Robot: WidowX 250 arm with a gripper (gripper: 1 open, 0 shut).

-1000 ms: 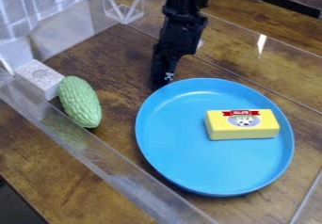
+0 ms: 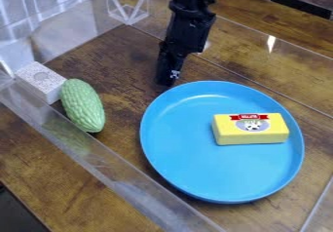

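Observation:
The black gripper (image 2: pixel 169 65) hangs at the back centre, low over the wooden tray floor, just behind the blue plate (image 2: pixel 196 168). Its dark fingers blend together and appear shut; I see nothing held between them. A yellow box (image 2: pixel 248 130) with a red label lies on the right part of the plate. A pale green bitter melon (image 2: pixel 82 105) lies left of the plate, beside a speckled white block (image 2: pixel 41 82).
Clear walls (image 2: pixel 53 148) border the wooden floor (image 2: pixel 124 60). The floor is bare at the back left, at the back right and in the near left corner.
The gripper has shifted very slightly at the back centre. The plate, box, melon and block are unchanged.

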